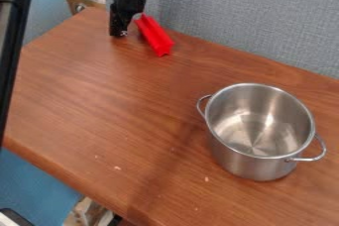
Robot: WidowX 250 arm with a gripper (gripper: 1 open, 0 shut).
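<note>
At the back of the table, near the grey wall, my black gripper (121, 29) hangs low beside a red elongated object (155, 36), just to its left. The fingers are small and dark in this view; I see nothing clearly held between them, and it is shut. The red object lies slanted on the wood.
A steel pot (259, 131) with two side handles stands at the front right of the wooden table. The centre and left of the tabletop are clear. The grey wall (252, 17) runs along the back, and the table's left edge drops to a blue floor.
</note>
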